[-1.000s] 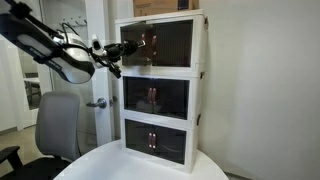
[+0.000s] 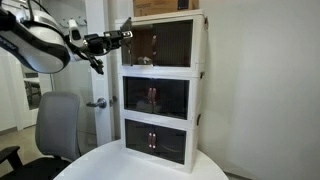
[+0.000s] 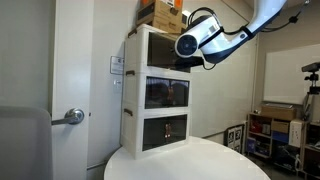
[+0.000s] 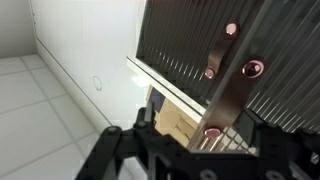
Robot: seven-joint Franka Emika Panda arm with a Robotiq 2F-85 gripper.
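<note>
A white cabinet [image 2: 196, 100] with three stacked levels stands on a round white table. Its top left door [image 2: 126, 42] is swung outward, and the right door [image 2: 173, 44] of that level is closed. At the open door's edge is my gripper [image 2: 122, 39]. In the wrist view, a brown door handle [image 4: 232, 100] with pinkish studs reaches down between the fingers, which stand apart with room beside it. Contact with the handle is not clear. Behind the door's edge, something light brown [image 4: 172, 122] shows inside the top compartment.
Cardboard boxes [image 2: 165, 6] sit on top of the cabinet. The middle doors [image 2: 155, 97] and bottom doors [image 2: 155, 141] are closed. A grey chair [image 2: 58, 125] stands at the left. The white table [image 3: 190, 162] is bare in front of the cabinet.
The top left door has swung outward from nearly closed, exposing the compartment's inside. My gripper has moved left and slightly up along with the door's edge.
</note>
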